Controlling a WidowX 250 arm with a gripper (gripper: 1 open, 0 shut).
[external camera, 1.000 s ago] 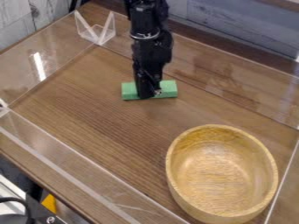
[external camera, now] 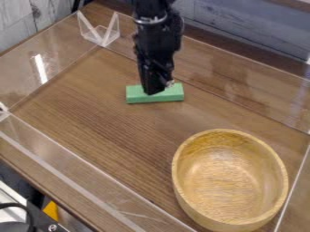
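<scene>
My black gripper (external camera: 159,83) hangs just above a flat green block (external camera: 140,95) near the middle of the wooden table, partly covering its upper edge. The gripper looks shut, with nothing visible between its fingertips. The block lies flat on the wood.
A large tan bowl (external camera: 229,178) takes up the lower right. The wood (external camera: 85,127) to the left and front of the block is bare. Clear plastic brackets stand at the left and upper left edges, and a low wall runs along the back.
My gripper has risen slightly, away from the green block, uncovering more of it. The block remains in about the same place.
</scene>
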